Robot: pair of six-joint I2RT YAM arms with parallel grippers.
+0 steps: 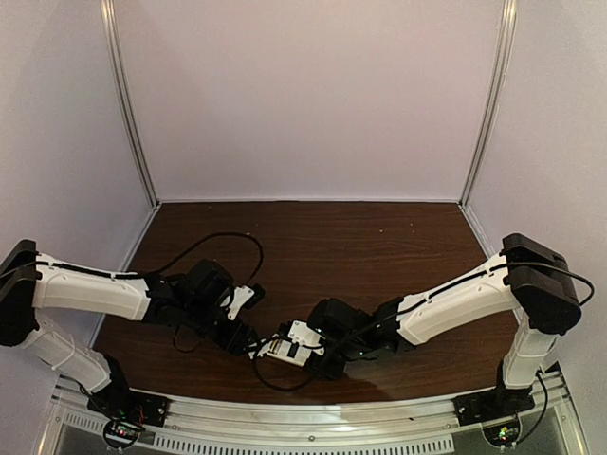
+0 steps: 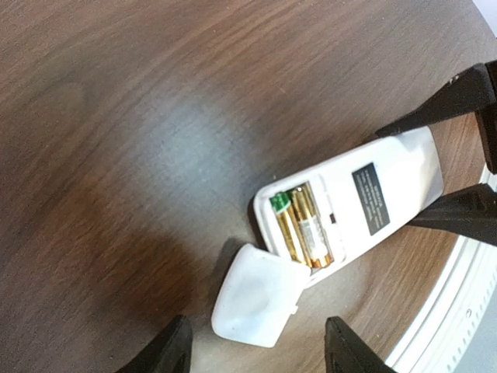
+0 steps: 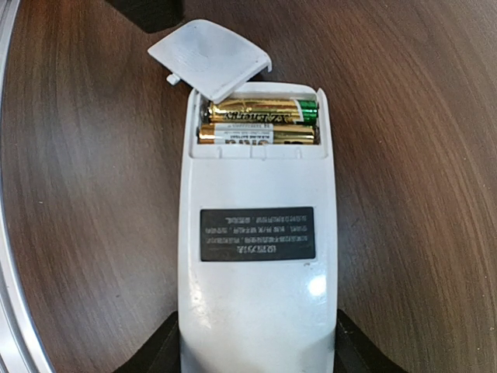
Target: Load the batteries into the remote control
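The white remote (image 3: pixel 256 295) lies back-up on the table, two batteries (image 3: pixel 256 132) in its compartment, one with a green end. My right gripper is shut on the remote's lower body. The white battery cover (image 2: pixel 256 299) is off, resting at a slant against the top corner of the compartment. My left gripper is part open at the cover, its fingertips on either side of it with space between, not gripping it.
Wooden table (image 1: pixel 303 246) is clear toward the back. The metal front rail (image 1: pixel 303 406) runs close to the remote. Black cables loop over both arms.
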